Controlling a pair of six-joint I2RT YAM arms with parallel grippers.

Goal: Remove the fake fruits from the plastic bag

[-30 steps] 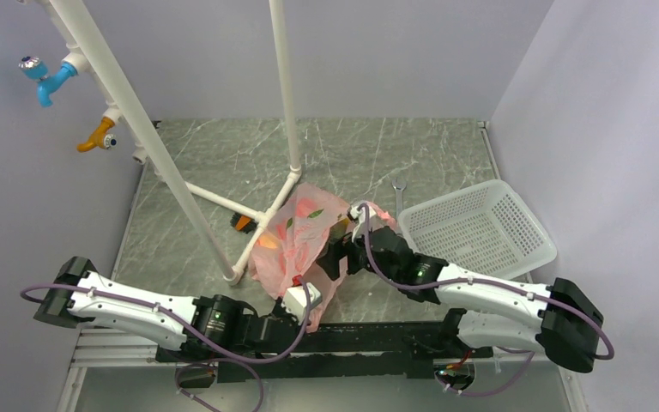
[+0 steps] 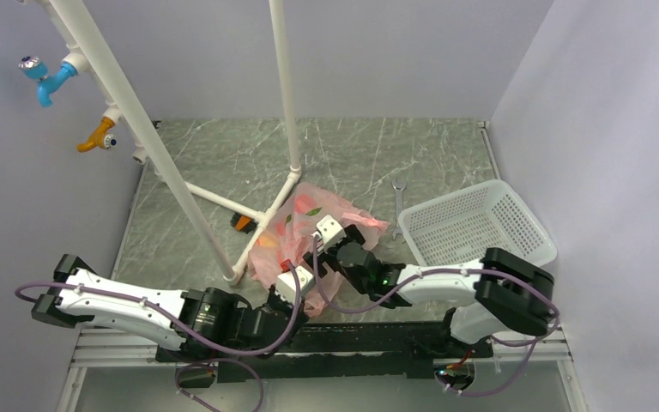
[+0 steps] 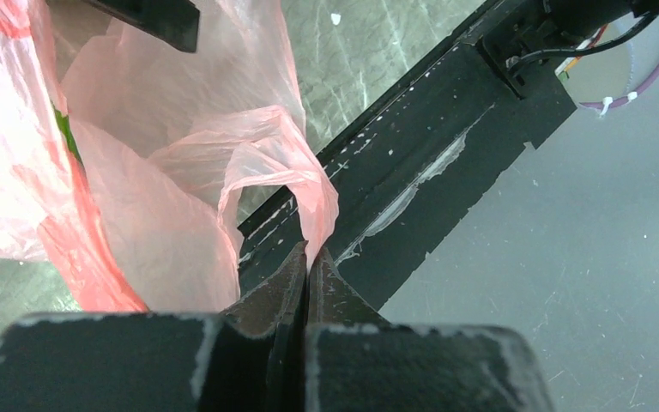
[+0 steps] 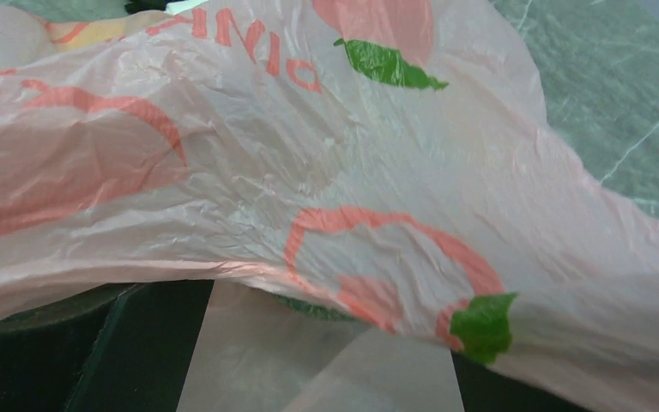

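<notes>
The pink translucent plastic bag (image 2: 330, 200) lies crumpled on the grey tabletop, red and green prints on its film. My left gripper is shut on a gathered edge of the bag at the near side. In the right wrist view, bag film (image 4: 309, 163) drapes over my right gripper, whose dark fingers (image 4: 150, 343) are spread apart, their tips covered. Between them sits loose film and a small dark-green rounded patch (image 4: 313, 309) that I cannot identify. A yellowish shape (image 2: 268, 241) shows at the bag's left side; the fruits are otherwise hidden.
A white perforated basket (image 2: 480, 225) stands at the right, with a wrench (image 2: 398, 204) beside it. White pipes (image 2: 280, 202) rise left of the bag, near an orange-and-black object (image 2: 243, 223). The back of the table is clear.
My right gripper has moved left and in over the bag's opening, and its arm has followed. The left gripper has shifted slightly left and away from the table's near edge, still with the bag edge.
</notes>
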